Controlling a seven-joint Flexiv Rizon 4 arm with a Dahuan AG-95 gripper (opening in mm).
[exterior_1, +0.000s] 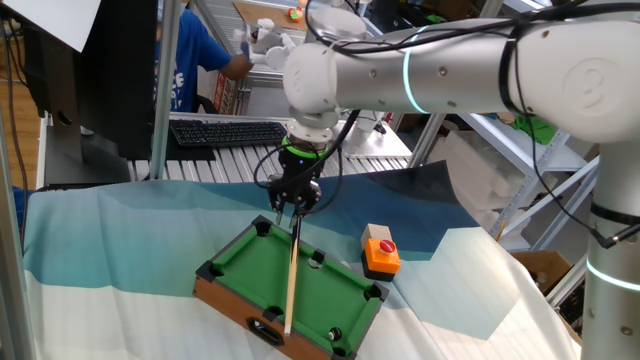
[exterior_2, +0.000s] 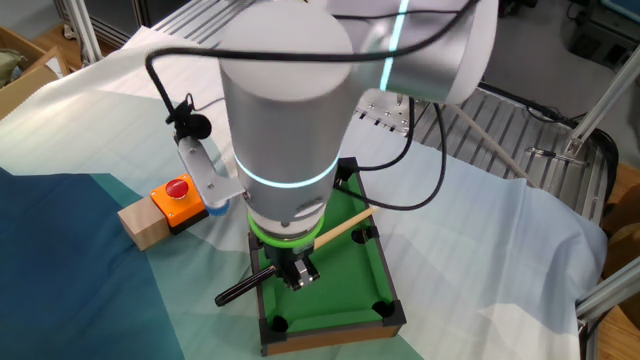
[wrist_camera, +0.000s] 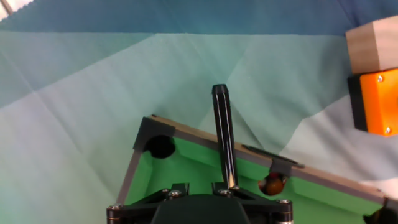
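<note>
A pool cue with a black butt (wrist_camera: 224, 134) and a pale wooden shaft (exterior_1: 291, 285) lies across a miniature pool table (exterior_1: 240, 262), its butt jutting past the rail. My gripper (exterior_1: 289, 212) hangs over that rail near the butt, pointing down. In the wrist view the gripper is open, a gap showing between its fingertips. There the cue passes beside the right-hand finger (wrist_camera: 219, 188), not in the gap; whether they touch I cannot tell. The gripper's body hides part of the cue in exterior view 2.
Beside the pool table stand an orange box with a red button (exterior_1: 381, 258) and a wooden block (exterior_1: 376, 233). A dark ball (exterior_1: 335, 334) rests near a corner pocket. Cloth left of the pool table is clear. A keyboard (exterior_1: 228, 133) lies behind, with a person beyond.
</note>
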